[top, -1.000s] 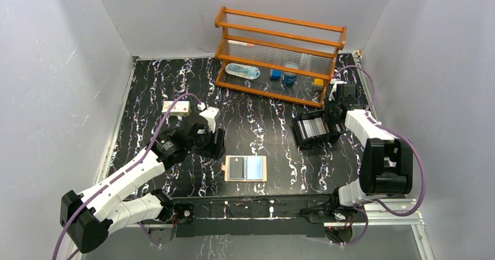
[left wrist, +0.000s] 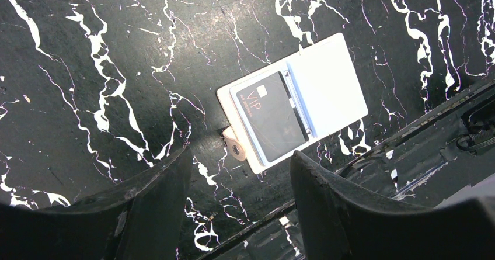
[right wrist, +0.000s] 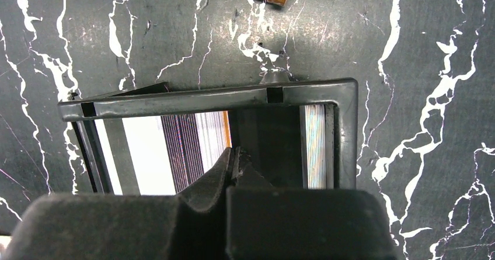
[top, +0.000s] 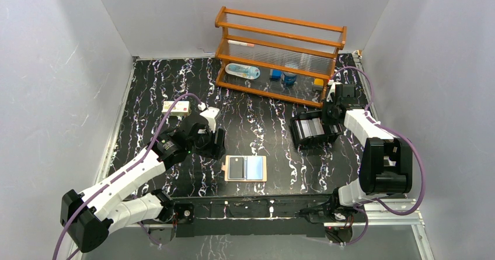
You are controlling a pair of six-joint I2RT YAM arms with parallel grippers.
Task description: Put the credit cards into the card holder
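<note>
The card holder (top: 246, 169) lies spread flat near the front table edge. In the left wrist view a dark VIP card (left wrist: 271, 117) sits in its left half, and the right half (left wrist: 328, 85) looks plain white. My left gripper stands open above the table, nothing between its fingers. In the right wrist view, my right gripper has its fingertips together over the black box (right wrist: 204, 101), with nothing held between them. Thin upright items (right wrist: 185, 149) fill the left of that box, just left of the fingertips; which are cards I cannot tell.
An orange wooden rack (top: 280, 49) stands at the back, bearing a blue-and-white pack (top: 243, 70) and small blue and yellow items. A cream box (top: 177, 108) lies behind the left arm. Between the card holder and the black box the table is bare.
The black box has shifted slightly left in the top view. My right gripper closed right beside the thin upright items in that box and caught none of them. The left arm and card holder stay put.
</note>
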